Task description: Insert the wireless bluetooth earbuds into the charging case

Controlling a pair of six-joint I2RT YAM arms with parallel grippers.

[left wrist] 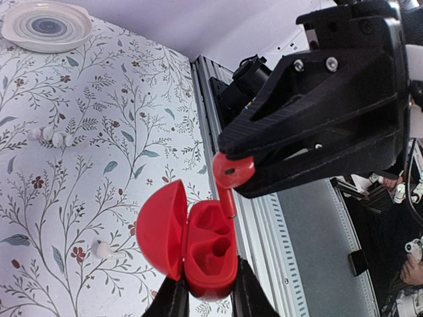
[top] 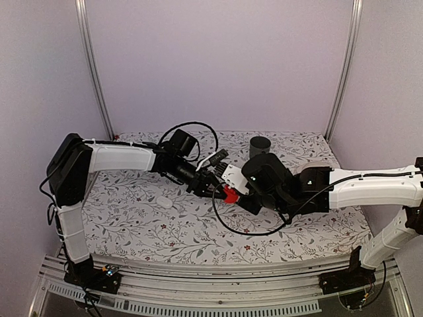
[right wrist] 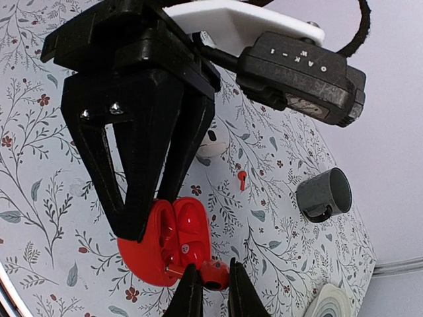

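Observation:
My left gripper is shut on the open red charging case (left wrist: 210, 257), whose earbud slots show in the left and right wrist views. My right gripper is shut on a red earbud, held with its stem pointing at the case, right beside the slots; in the left wrist view this earbud (left wrist: 232, 168) hangs just above the case. Whether it touches the case I cannot tell. Another red earbud (right wrist: 242, 178) lies on the patterned table. In the top view both grippers meet near the middle, mostly hidden by the arms.
A grey mug (right wrist: 317, 196) stands at the back, with a pale round dish (left wrist: 46, 36) to the right. Small white objects (left wrist: 56, 137) lie on the table (top: 158, 238). The front of the table is clear.

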